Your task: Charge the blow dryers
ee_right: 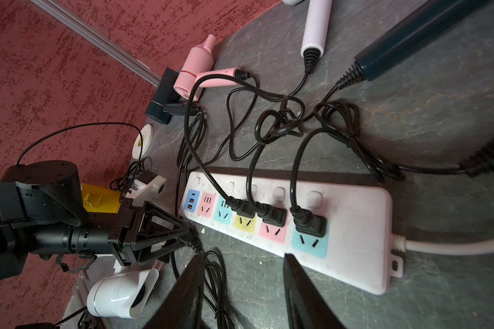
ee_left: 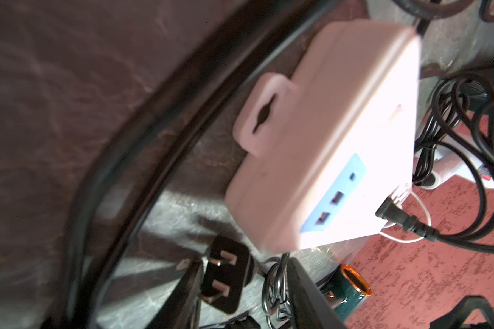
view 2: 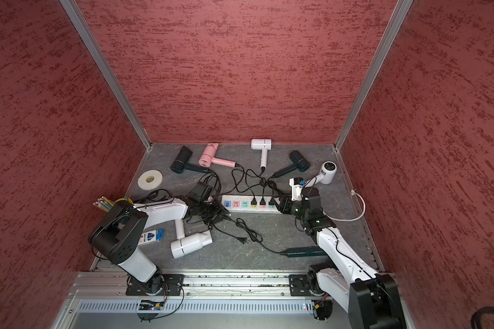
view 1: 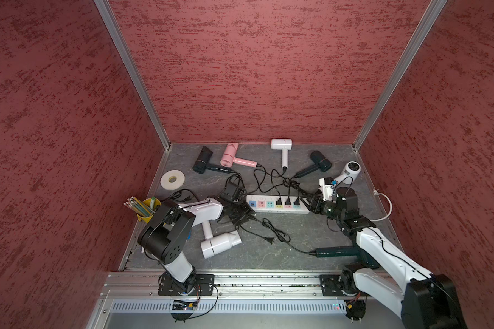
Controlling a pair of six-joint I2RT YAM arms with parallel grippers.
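Observation:
In the left wrist view my left gripper is low at the left end of the white power strip [ee_left: 334, 109], its part-open fingers either side of a loose black two-pin plug [ee_left: 225, 274]; whether they touch it is unclear. In the right wrist view three plugs [ee_right: 310, 223] sit in the strip's right-hand sockets. My right gripper is open above the strip's front, nothing between its fingers. Hair dryers line the back, pink [view 1: 229, 154], white [view 1: 281, 144] and dark ones; a dark green one [view 1: 332, 251] lies front right, a white one [view 1: 216, 245] front left.
A yellow cup of pens [view 1: 147, 210] and a tape roll [view 1: 172, 179] are at the left. Tangled cords cover the space behind the strip. Some bare table [view 1: 291, 230] lies in front of it.

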